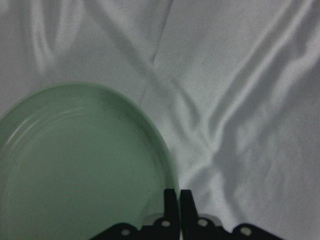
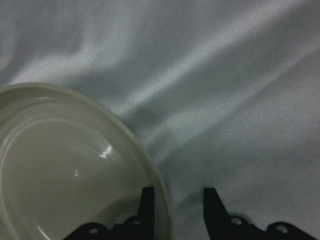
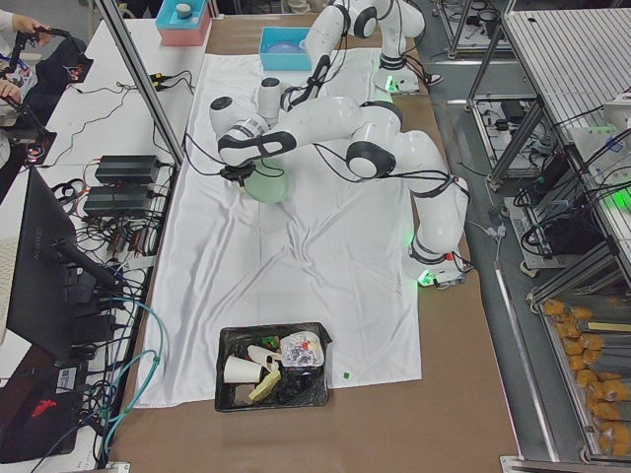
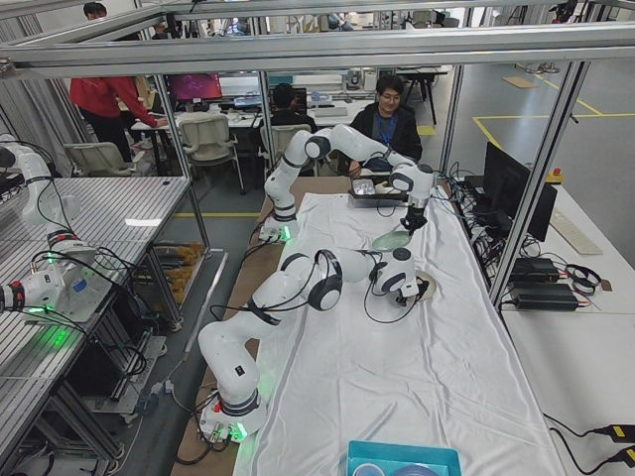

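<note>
A green plate [image 1: 80,155] is held above the white cloth, with my left gripper shut on its right rim. In the camera left view this plate [image 3: 267,189] is partly under the left arm. A cream dish [image 2: 70,175] fills the lower left of the right wrist view. My right gripper is open around that dish's right rim, one finger over the inside and one outside; whether either touches it I cannot tell. In the camera right view the cream dish [image 4: 428,291] is partly hidden by the right gripper.
A black bin [image 3: 227,365] of mixed objects stands at one end of the cloth, a blue bin [image 4: 402,451] at the other. A monitor and cables line one long side. The cloth between the green plate and the black bin is largely clear.
</note>
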